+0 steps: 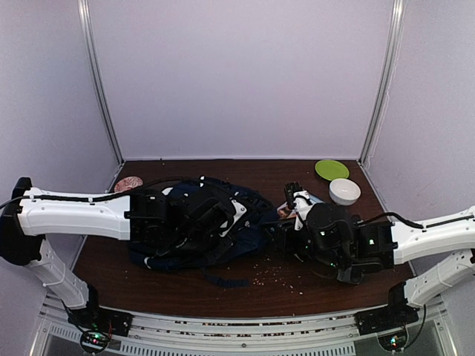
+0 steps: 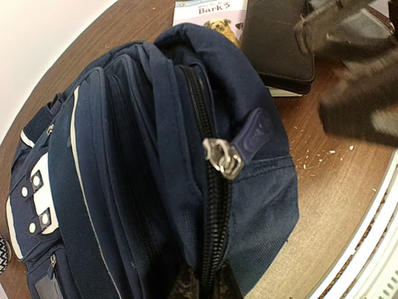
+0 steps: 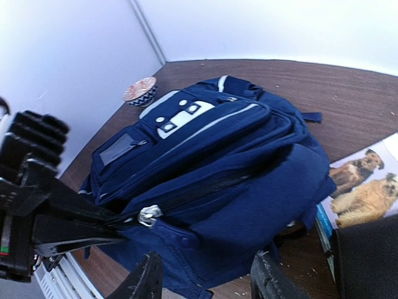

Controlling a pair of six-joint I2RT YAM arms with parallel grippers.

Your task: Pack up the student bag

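Note:
A navy backpack [image 2: 124, 174] lies on the table, its main zipper running along the top, with a metal pull [image 3: 149, 215] on it. My left gripper is shut on the backpack beside that zipper, low in the left wrist view; in the right wrist view it comes in from the left. My right gripper hangs just off the bag, part open, nothing seen between its fingers. A picture book [image 2: 205, 15] with dogs on its cover and a black zipped case [image 2: 273, 50] lie beside the bag.
A green plate [image 1: 331, 169] and a white bowl [image 1: 344, 191] sit at the back right. A patterned bowl [image 3: 140, 90] is at the far left. Crumbs lie on the front of the table, where some bare wood shows.

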